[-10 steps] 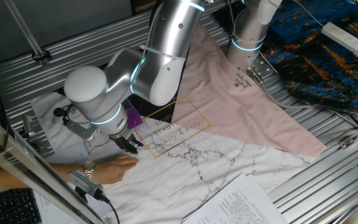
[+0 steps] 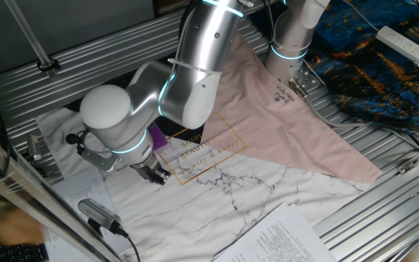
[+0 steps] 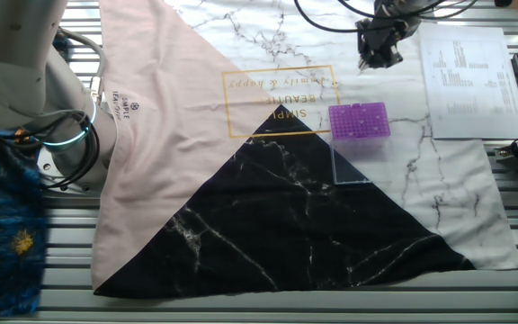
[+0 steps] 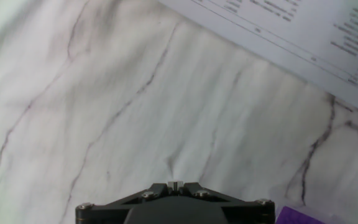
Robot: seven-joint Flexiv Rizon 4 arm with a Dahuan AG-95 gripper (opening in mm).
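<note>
My gripper [image 2: 164, 177] hangs low over the white marbled part of the cloth. In the wrist view its black fingers [image 4: 157, 188] meet at the bottom centre; the gripper is shut and nothing shows between the tips. A purple gridded rack [image 3: 360, 120] lies on the cloth, with a clear, box-like piece [image 3: 352, 171] by its side nearer the black part. Exterior view 1 shows only a bit of the rack behind the arm, and the wrist view just its corner [image 4: 296, 216] at the lower right. The gripper is apart from the rack.
Printed sheets [image 3: 475, 81] lie beside the rack's side of the cloth, and more paper [image 2: 278, 236] rests at the front. A metal post with a camera [image 2: 99, 213] stands at the left. Bare cloth [image 2: 217, 204] spreads right of the gripper.
A person's hand that lay on the cloth beside my gripper has drawn back to the left, off the cloth. My arm has shifted slightly to the right and down in the picture.
</note>
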